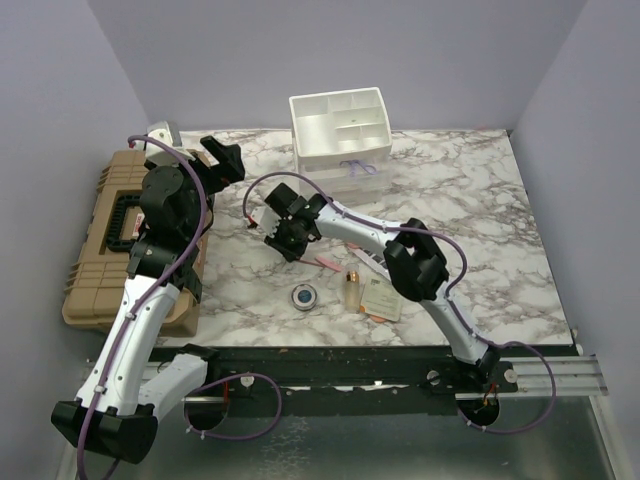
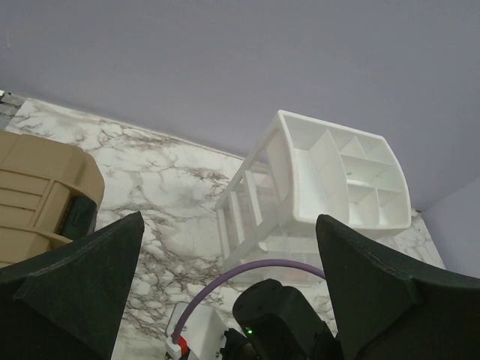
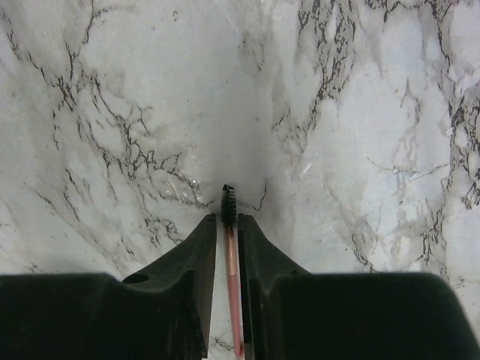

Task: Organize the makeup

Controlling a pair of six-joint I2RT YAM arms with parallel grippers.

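Note:
A thin pink brush (image 3: 234, 300) with a dark spoolie tip lies on the marble. My right gripper is low over it, fingertips close on either side of the shaft below the bristles; whether it grips is unclear. My left gripper is raised at the left, open and empty. The white makeup organizer (image 1: 311, 120) stands at the back center. In front lie a round compact (image 1: 304, 296), a gold-topped bottle (image 1: 352, 294), a pale palette (image 1: 382, 302) and a pink item (image 1: 330, 263).
A tan hard case (image 1: 98, 290) fills the left end of the table, under my left arm. The right part of the marble table (image 1: 490, 220) is clear. Walls border the back and sides.

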